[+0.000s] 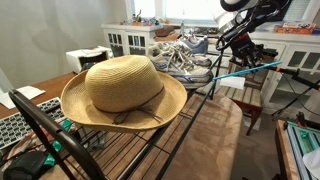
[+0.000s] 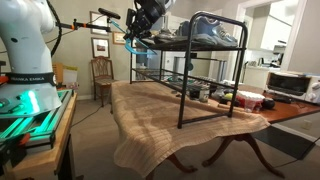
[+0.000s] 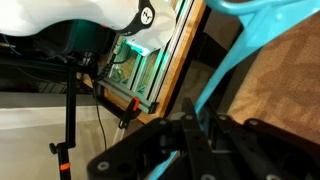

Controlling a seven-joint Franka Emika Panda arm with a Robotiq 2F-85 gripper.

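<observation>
My gripper is up in the air at the back right, shut on a long, thin, light-blue plastic piece. The blue piece sticks out to both sides of the fingers in exterior view 1. Close up in the wrist view, the blue piece crosses the frame on a slant and broadens toward the top; the dark gripper covers part of it. Seen in exterior view 2, the gripper is beside the end of the black rack. The exact grip point is hidden.
A straw hat lies on the near end of the black metal rack. Several shoes sit farther along it. Brown cloth covers the table below. A wooden chair stands behind, and the floor beside the table is clear.
</observation>
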